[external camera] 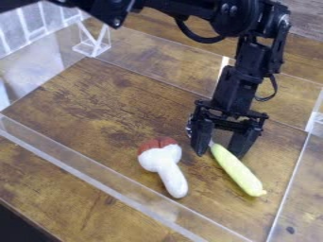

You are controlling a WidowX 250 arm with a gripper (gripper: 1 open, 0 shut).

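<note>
My black gripper (222,140) is down at the upper end of a pale yellow, elongated object (237,173) on the right of the wooden table; its fingers straddle or sit just over that end, and I cannot tell if they touch or grip it. To the left lies a white toy (168,173) with a rounded head and a red cap, clear of the gripper.
The wooden tabletop (82,99) is otherwise clear on the left. A clear barrier runs along the right edge. A clear bracket (94,38) stands at the upper left at a corner of the barrier.
</note>
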